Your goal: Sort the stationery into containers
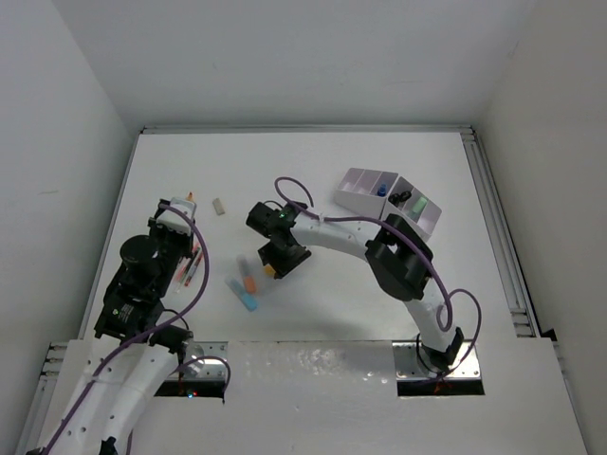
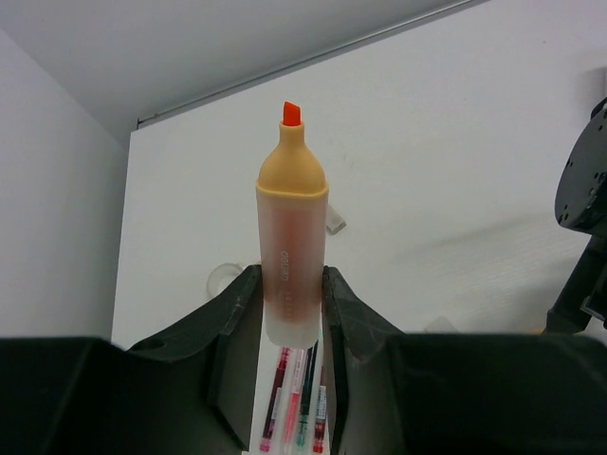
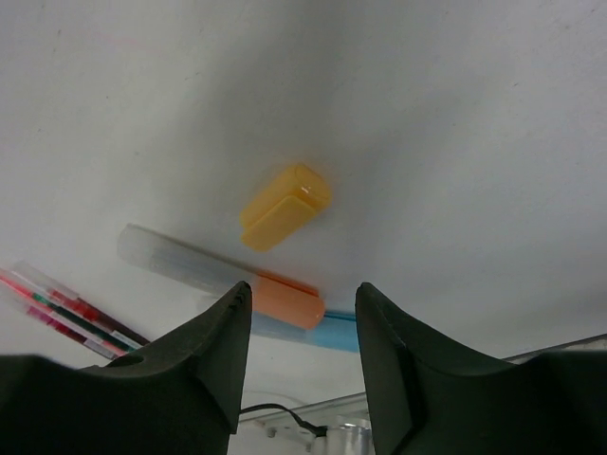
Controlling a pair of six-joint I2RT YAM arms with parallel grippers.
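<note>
My left gripper is shut on an orange highlighter (image 2: 292,227), held upright with its orange tip bare. My right gripper is part open above the table, just short of the highlighter's yellow cap, with nothing between its fingers. Orange (image 3: 289,301) and blue (image 3: 332,332) markers lie nearby, and pens (image 3: 71,308) lie at the left. The divided container (image 1: 365,185) stands at the back right, holding a few small items.
A small grey block (image 1: 218,207) and a clear tape roll (image 2: 221,280) lie on the left half. The table's back middle is clear. White walls enclose both sides and back.
</note>
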